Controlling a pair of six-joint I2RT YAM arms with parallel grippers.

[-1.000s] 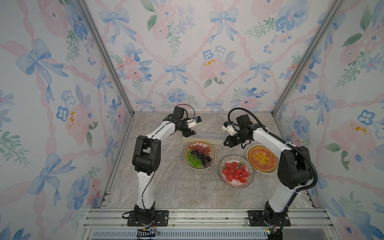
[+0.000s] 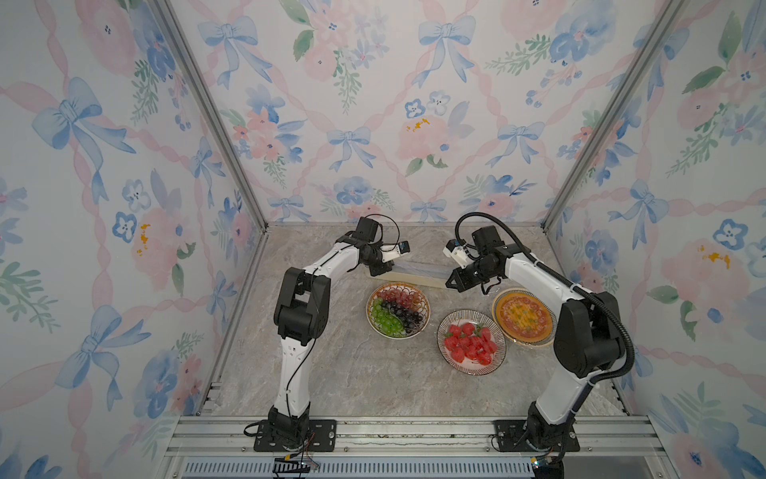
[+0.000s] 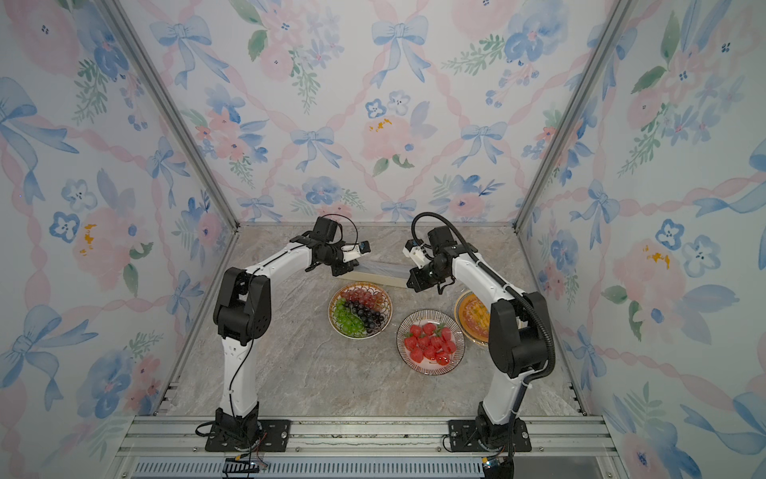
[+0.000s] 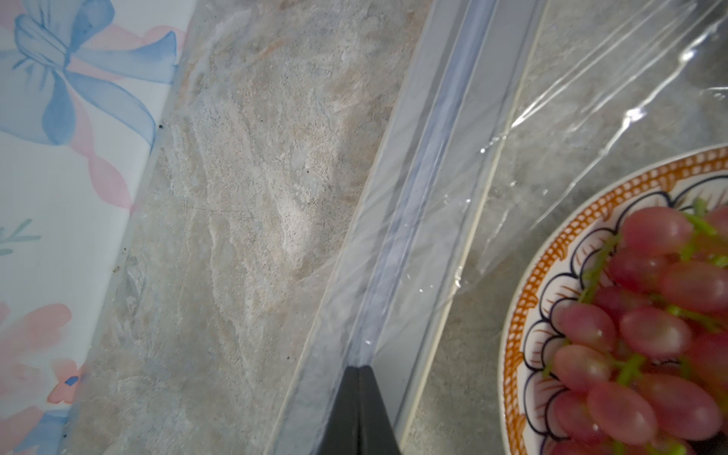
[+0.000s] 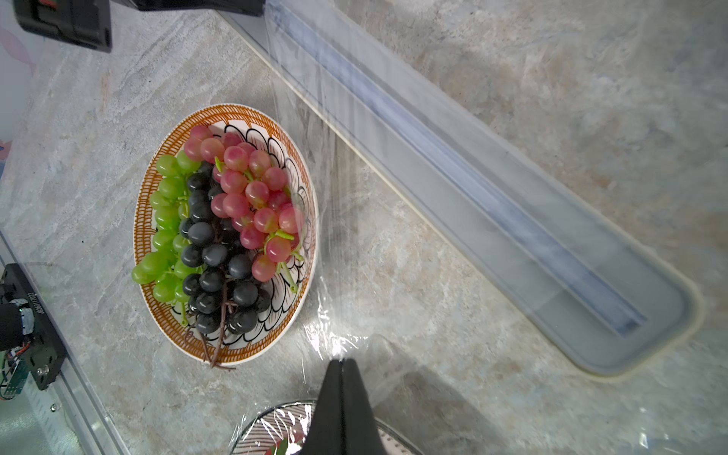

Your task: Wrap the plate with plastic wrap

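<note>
A long grey-white wrap dispenser (image 5: 485,204) with a bluish track down its middle lies at the back of the table. Clear plastic wrap (image 5: 326,303) runs from it past the edge of the grape plate (image 5: 299,299) to my right gripper, which is shut and has the film gathered at its tips. My left gripper is shut over the dispenser's left part, its tips at the track; nothing shows between them. Red, black and green grapes fill the orange-rimmed plate, just in front of the dispenser. Whether the left tips touch the track, I cannot tell.
A striped plate (image 2: 444,351) of red fruit stands right of the grapes, partly beneath the right gripper in its wrist view. Farther right is a plate with a round yellow-orange pie (image 2: 524,315). The table's front left (image 2: 343,375) is clear.
My left gripper has moved right along the dispenser, staying shut-looking and close above it. The right arm and the plates stand where they were.
</note>
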